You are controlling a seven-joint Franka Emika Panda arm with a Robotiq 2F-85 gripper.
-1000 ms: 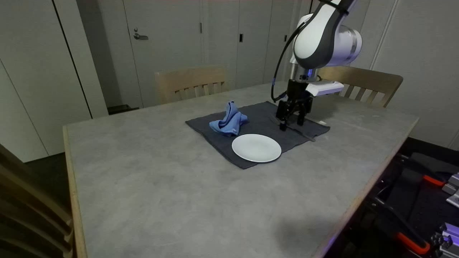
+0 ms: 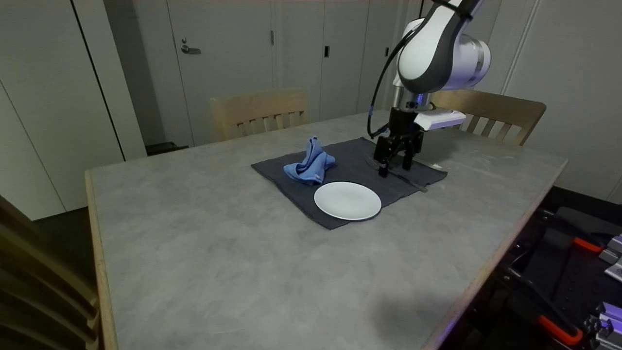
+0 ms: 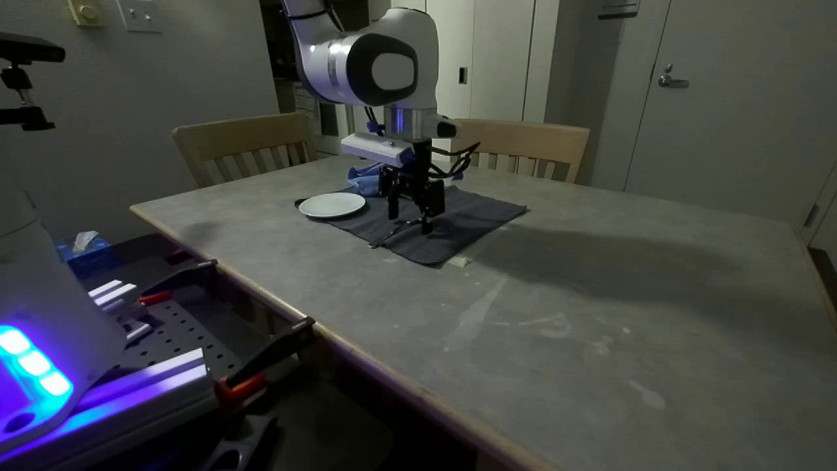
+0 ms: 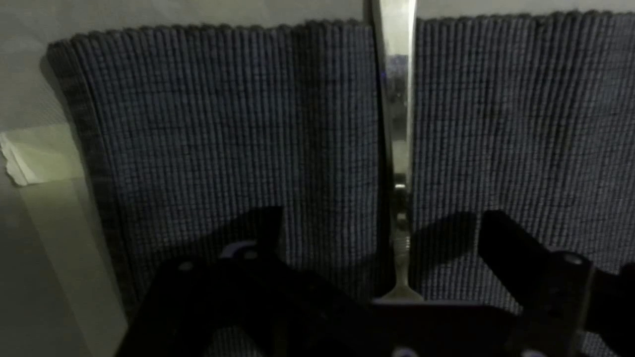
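My gripper is open just above the dark placemat, its two fingers spread to either side of a silver utensil. That utensil lies flat on the placemat; its handle runs past the mat's edge, and its far end is hidden under the gripper body. From exterior view 1, the white plate rests on the mat's near corner, left of the gripper. A crumpled blue cloth sits behind the plate, on the mat too. Exterior view 2 has the gripper low over the mat.
Bare grey tabletop stretches widely around the mat. A small pale piece of tape is beside the mat's edge. Wooden chairs stand along the table's far side.
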